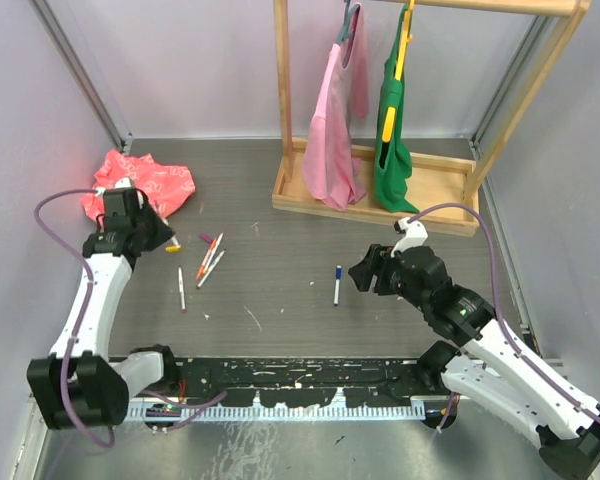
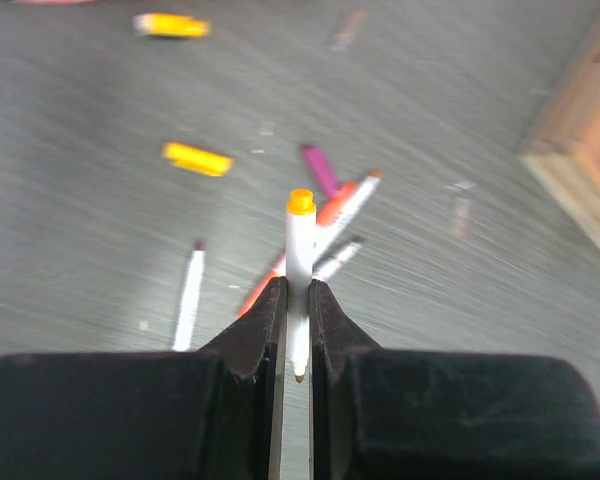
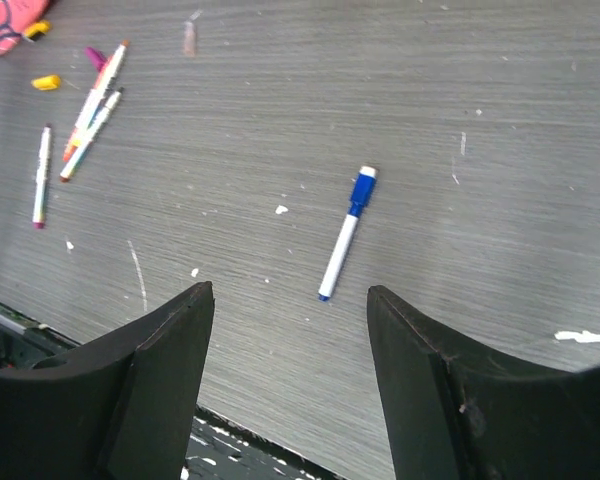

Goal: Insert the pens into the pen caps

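My left gripper is shut on a white pen with a yellow end (image 2: 300, 245), held upright above the table. Below it lie loose yellow caps (image 2: 197, 160), a purple cap (image 2: 318, 168), an orange pen (image 3: 70, 148) and several white pens, including one with a dark red tip (image 2: 190, 295). In the right wrist view, a blue-capped marker (image 3: 340, 245) lies alone before my right gripper, which is open and empty.
A red bag (image 1: 140, 175) lies at the back left. A wooden rack (image 1: 440, 190) with pink and green garments stands at the back right. The middle of the table (image 1: 270, 300) is mostly clear.
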